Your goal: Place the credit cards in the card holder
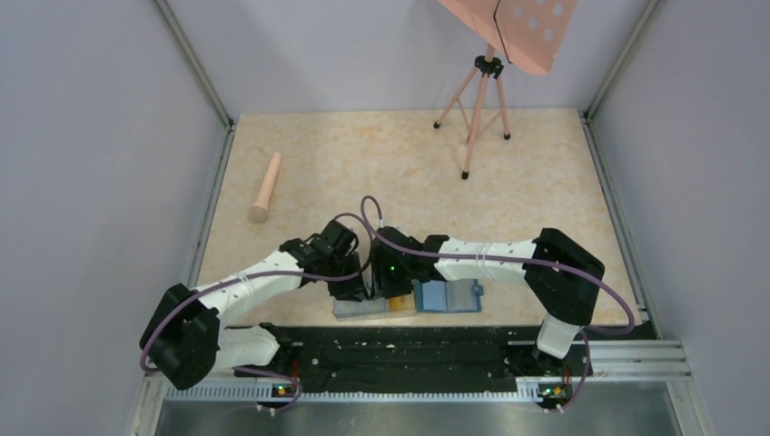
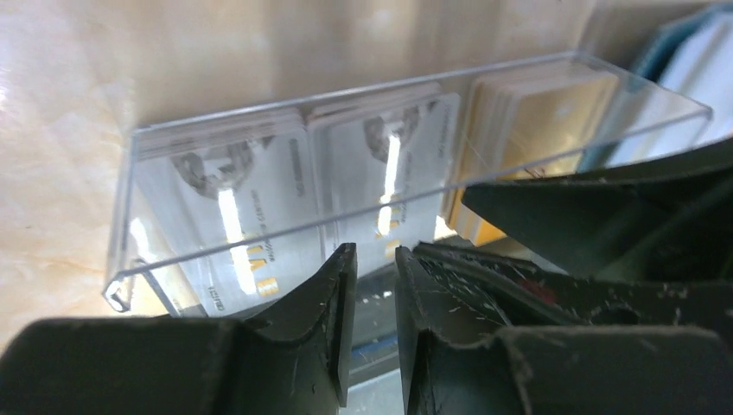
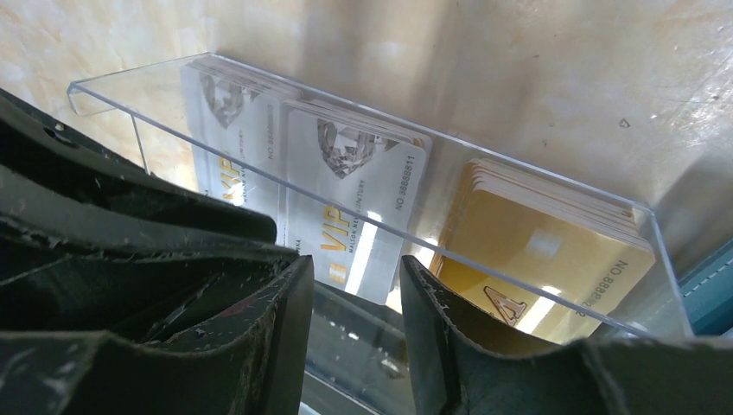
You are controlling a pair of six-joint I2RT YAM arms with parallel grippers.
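Observation:
A clear box (image 1: 350, 316) holds silver cards (image 2: 246, 186) in two stacks and a stack of gold cards (image 3: 540, 246). To its right on the table lies the blue card holder (image 1: 448, 309), spread flat, its edge showing at the far right in the right wrist view. Over the box's front side hangs my left gripper, its fingers parted by a narrow gap with no card between them. Close beside it my right gripper stands open over the front of the middle silver stack, holding nothing. The two grippers hide part of the box from above.
Both grippers nearly touch each other, leaving little room between them. A pink cylinder (image 1: 265, 186) lies at the back left and a pink tripod (image 1: 478, 104) stands at the back right. The table's middle is free.

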